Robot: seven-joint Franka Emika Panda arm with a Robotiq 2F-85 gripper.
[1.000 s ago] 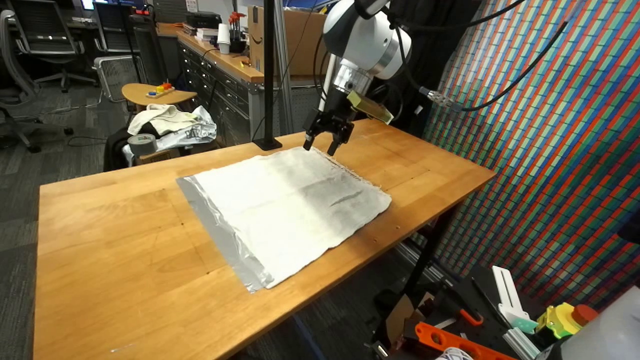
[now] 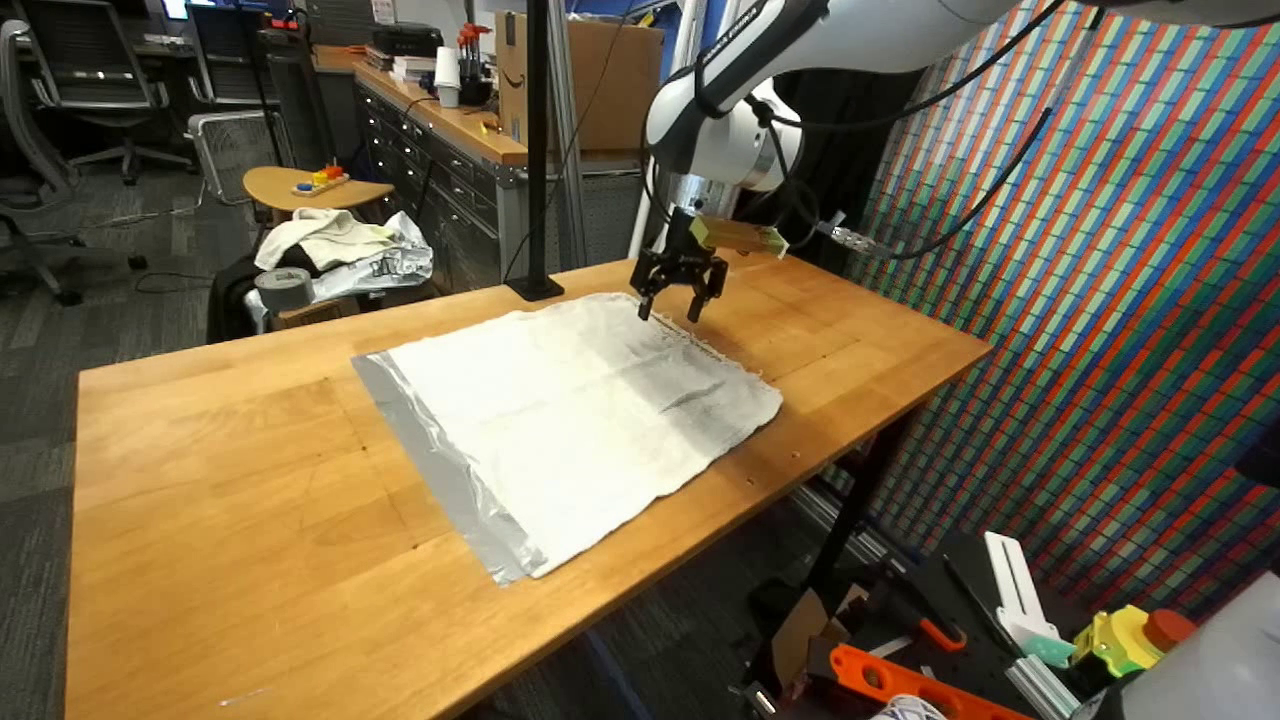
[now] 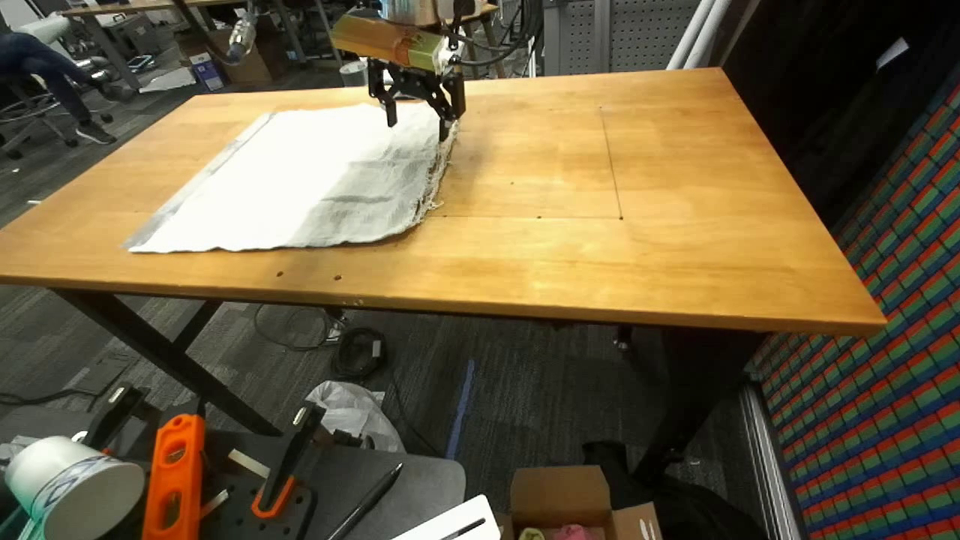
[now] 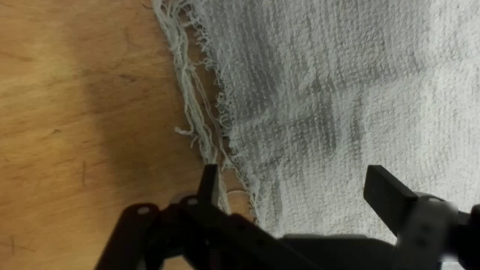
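Observation:
A white cloth (image 2: 564,408) lies spread fairly flat on the wooden table, with a grey strip (image 2: 438,462) showing along its left edge in exterior view 1. Its opposite edge is frayed, and loose threads (image 4: 191,96) trail beside it in the wrist view. My gripper (image 2: 674,314) is open above that frayed edge, near the cloth's far corner. From the wrist, one finger (image 4: 207,184) appears over the threads and the other finger (image 4: 389,193) over the cloth. Nothing is held between them.
The wooden table (image 3: 558,180) is bare beyond the frayed edge and at the near left. A black post (image 2: 536,180) stands at the table's back edge, close to the cloth. A side surface with tools (image 3: 175,477) sits in front, apart from the table.
My gripper has moved a little to the right and lower in exterior view 1, and its tilt has become more upright. The cloth's outline looks the same.

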